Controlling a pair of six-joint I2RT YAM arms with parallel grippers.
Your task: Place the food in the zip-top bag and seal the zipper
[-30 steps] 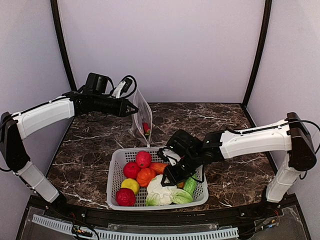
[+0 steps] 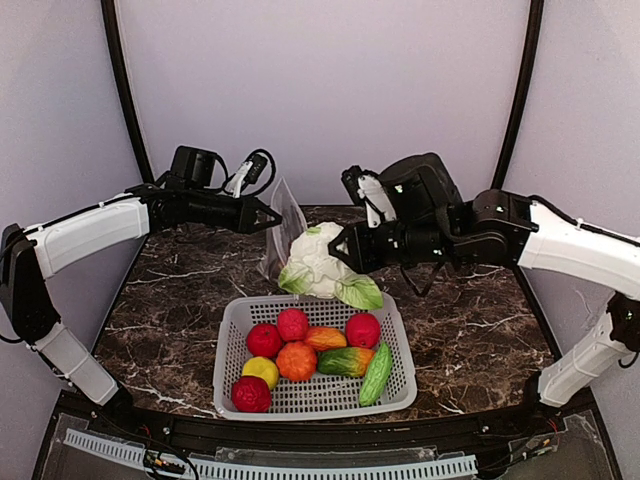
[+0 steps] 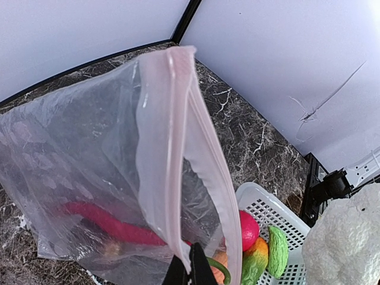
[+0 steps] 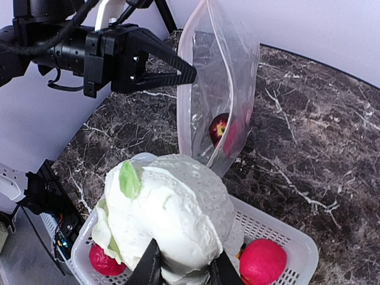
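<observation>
The clear zip top bag [image 3: 89, 154] hangs with its mouth spread, and my left gripper is shut on its rim. Inside the bag lies a red food piece, showing as a long red shape in the left wrist view. A white cauliflower [image 2: 317, 262] with green leaves is held by my right gripper [image 2: 345, 250], lifted above the basket's back edge and close in front of the bag. In the right wrist view the cauliflower fills the space between the fingers and covers the bag's lower edge.
A grey basket [image 2: 226, 350] holds several toy foods: red ones [image 2: 251, 394], a yellow one [image 2: 261, 371], an orange pumpkin [image 2: 297, 361], a papaya [image 2: 345, 361] and a green cucumber [image 2: 376, 374]. Dark marble table [image 2: 460, 345] lies bare to both sides.
My right gripper has lifted the cauliflower up out of the basket and carried it back toward the bag, uncovering the foods beneath. My left arm and the bag stay put.
</observation>
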